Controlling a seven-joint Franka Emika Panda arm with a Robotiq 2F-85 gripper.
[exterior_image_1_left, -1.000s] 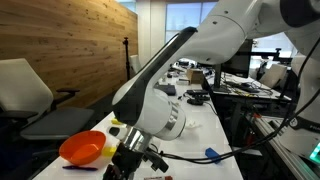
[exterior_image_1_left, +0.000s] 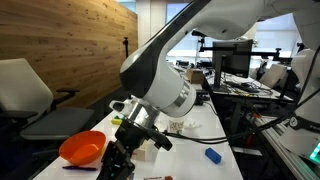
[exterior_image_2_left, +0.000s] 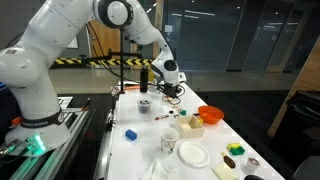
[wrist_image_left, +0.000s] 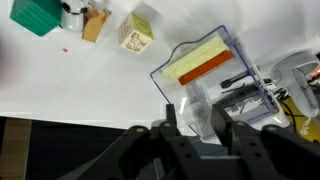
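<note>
In the wrist view my gripper has its dark fingers a little apart, with a pale, see-through object (wrist_image_left: 194, 98) between them; blur hides its exact shape. Just beyond lies a clear tray (wrist_image_left: 164, 88) holding a yellow block (wrist_image_left: 196, 57), a red-brown block (wrist_image_left: 207, 70) and dark slim items. Outside the tray sits a small yellow-sided box (wrist_image_left: 136, 34). Exterior view 1 shows the gripper (exterior_image_1_left: 117, 166) low at the bottom edge, its fingertips hard to make out. From exterior view 2 the arm (exterior_image_2_left: 167, 75) stands at the table's far end.
An orange bowl (exterior_image_1_left: 82, 148) stands right of the arm, and a beige box (exterior_image_2_left: 188, 129) lies near it in exterior view 2. A blue block (exterior_image_2_left: 131, 135), a white mug (exterior_image_2_left: 168, 141) and a white plate (exterior_image_2_left: 194, 155) occupy the nearer table. Open white surface surrounds the blue block.
The arm has risen and shifted to the right in exterior view 1, uncovering more of the beige box. The orange bowl and blue block have stayed put.
</note>
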